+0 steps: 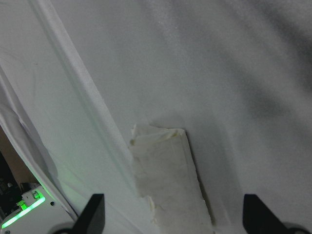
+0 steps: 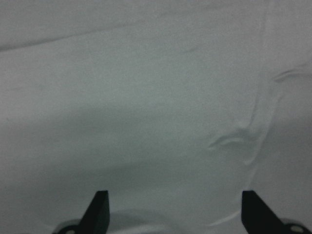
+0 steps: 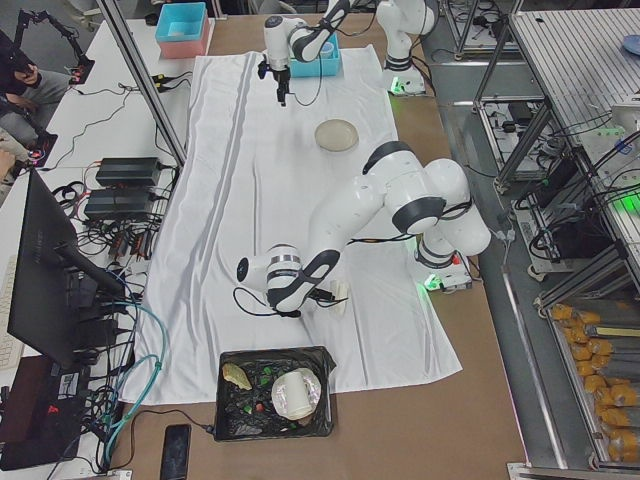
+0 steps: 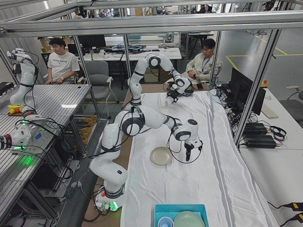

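Note:
A folded off-white paper or cloth strip (image 1: 168, 180) lies on the white sheet (image 3: 240, 160). My left gripper stands open above it, the strip between its fingertips in the left wrist view; whether they touch it is not clear. My right gripper is open over bare sheet at the far end, near the beige plate (image 3: 336, 135), with nothing between its fingers.
A black tray (image 3: 228, 400) with a white cup and other items sits at the near end. A blue bin (image 4: 180, 208) with a green plate and cup is at the far end. The middle of the sheet is mostly clear.

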